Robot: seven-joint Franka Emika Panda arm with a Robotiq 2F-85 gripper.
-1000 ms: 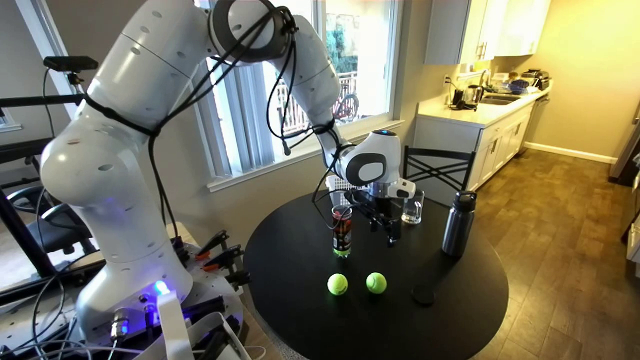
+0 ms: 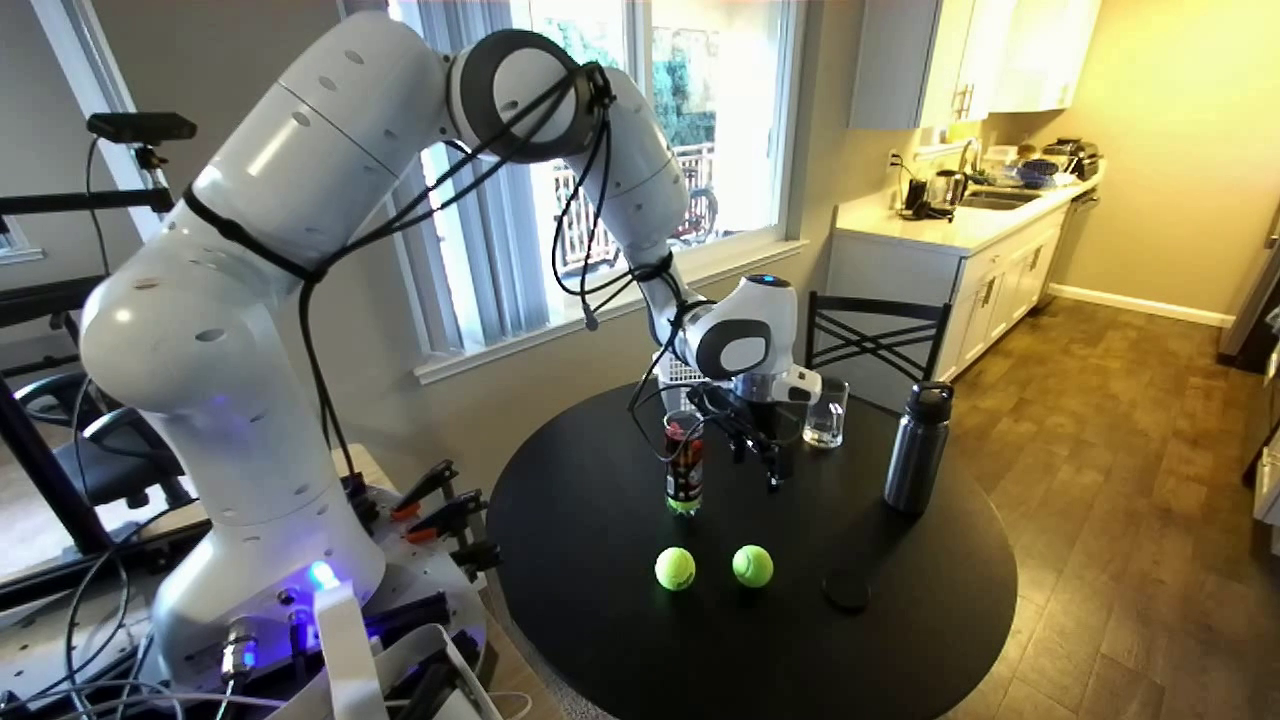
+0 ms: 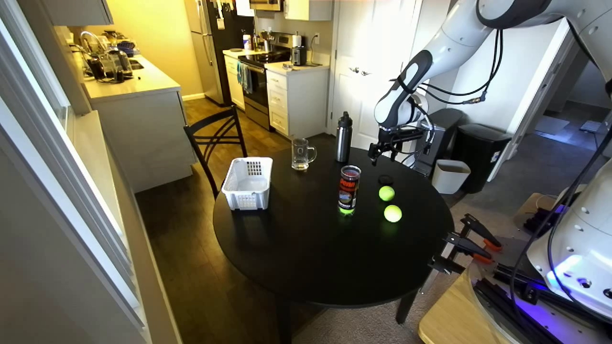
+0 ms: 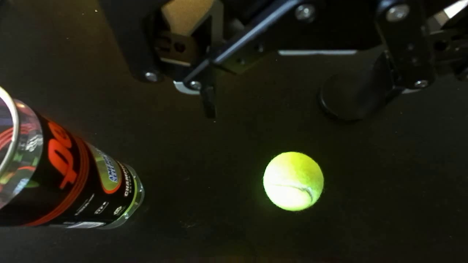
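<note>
Two yellow-green tennis balls lie on the black round table: the left ball [image 2: 675, 569] and the right ball [image 2: 752, 565]. Only one ball [image 4: 293, 181] appears in the wrist view. A clear tennis ball can [image 3: 348, 189] with a black and red label stands upright and open-topped close to them. My gripper [image 2: 756, 469] hangs above the table, beyond the balls in exterior view 1 and to the right of the can. Its fingers are apart, and nothing sits between the fingers. A flat black lid [image 2: 847, 589] rests on the tabletop.
A white plastic basket [image 3: 247, 184] and a glass mug [image 3: 300, 155] stand near the table's edge. A dark metal bottle [image 2: 919, 450] is upright on the right in exterior view 1. The table's [image 3: 298, 252] near side is bare in exterior view 2.
My gripper has come slightly lower and shifted a little left in exterior view 1, with the upper arm dipping too. Balls, can and lid stay where they were.
</note>
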